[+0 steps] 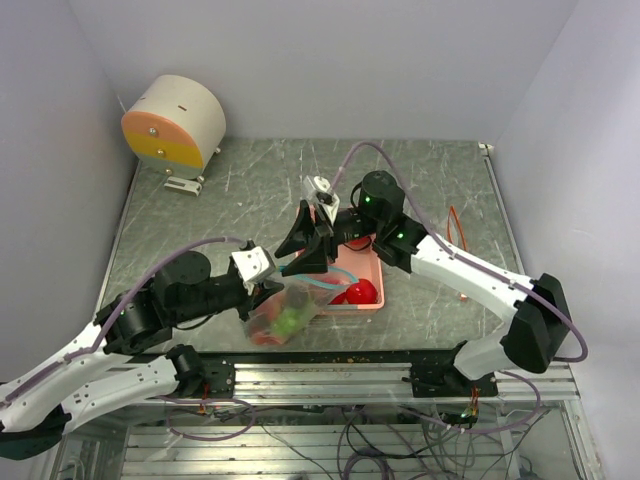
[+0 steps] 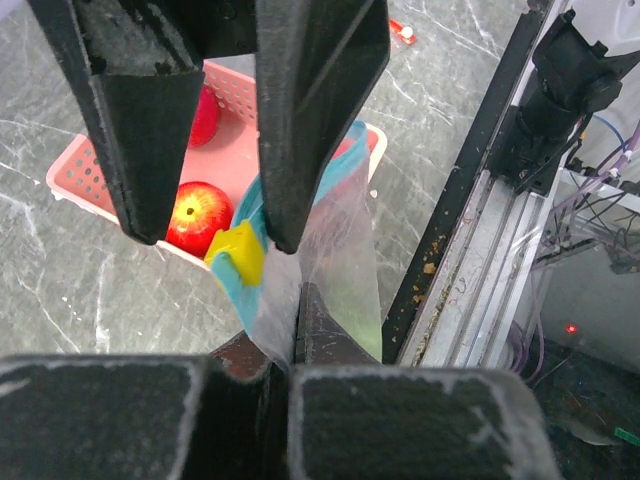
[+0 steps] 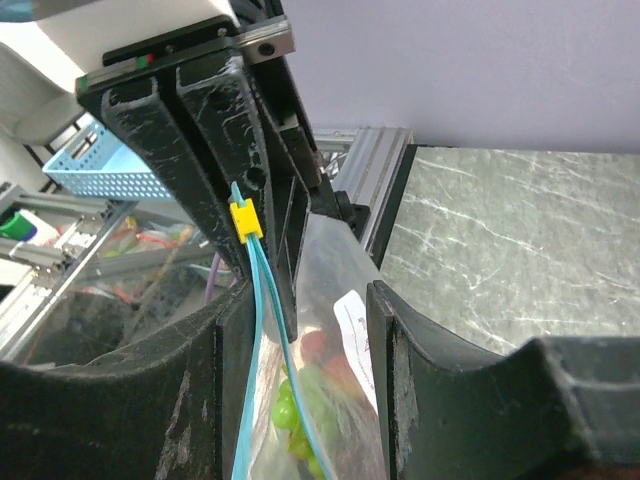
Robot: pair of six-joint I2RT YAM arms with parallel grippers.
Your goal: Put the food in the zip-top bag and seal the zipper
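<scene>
The clear zip bag [image 1: 295, 315] with blue zipper hangs at the counter's front; green grapes [image 3: 290, 420] and red items show inside. My left gripper is shut on the bag's top beside the yellow slider [image 2: 240, 250]. My right gripper [image 1: 300, 250] is open just above, its black fingers on either side of the bag's top in the left wrist view. In the right wrist view the zipper and slider stand between the right fingers, in front of the left gripper.
A pink basket [image 1: 368, 262] with red apples [image 1: 362, 291] sits behind the bag. A cream-orange cabinet [image 1: 172, 128] stands back left, an orange loop [image 1: 453, 230] lies right. The right rear counter is clear.
</scene>
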